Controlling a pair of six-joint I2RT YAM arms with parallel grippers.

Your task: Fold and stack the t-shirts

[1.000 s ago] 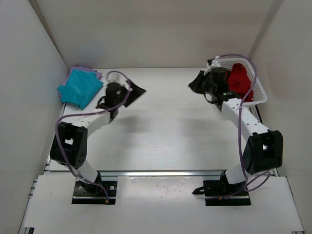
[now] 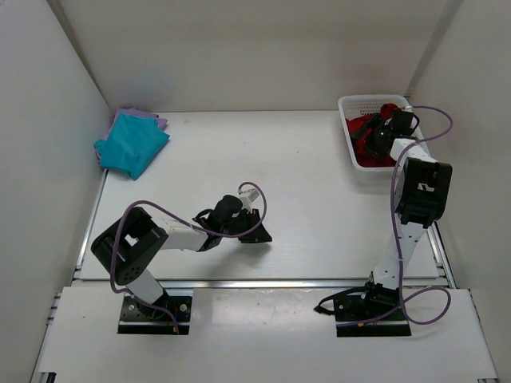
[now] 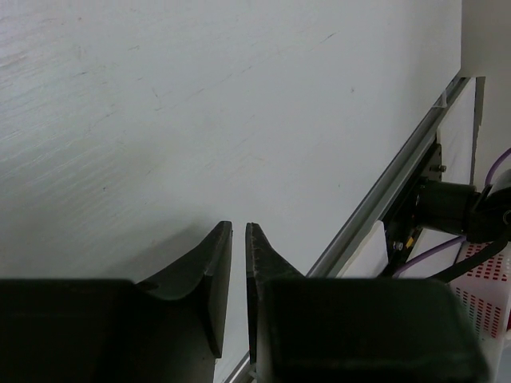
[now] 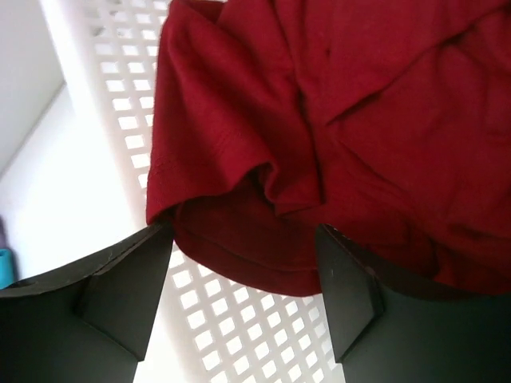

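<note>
A crumpled red shirt (image 2: 367, 152) lies in the white basket (image 2: 346, 104) at the back right. Above it hangs my right gripper (image 2: 363, 132), fingers spread wide. In the right wrist view, a raised fold of the red cloth (image 4: 223, 120) lies ahead of and between the open tips, not pinched. My left gripper (image 2: 262, 237) hovers low over the bare table near the front. Its fingers (image 3: 209, 275) are nearly together, with nothing visible between them. At the far left a folded teal shirt (image 2: 134, 145) rests on a purple one (image 2: 161, 121).
Perforated basket wall (image 4: 128, 96) runs close beside my right fingers. The white table (image 2: 247, 159) is bare across its middle. Walls border the table at the back and on both sides.
My left arm has drawn back from near the folded shirts to the front of the table. The right gripper has swung right, over the basket, which sits slightly farther left than before.
</note>
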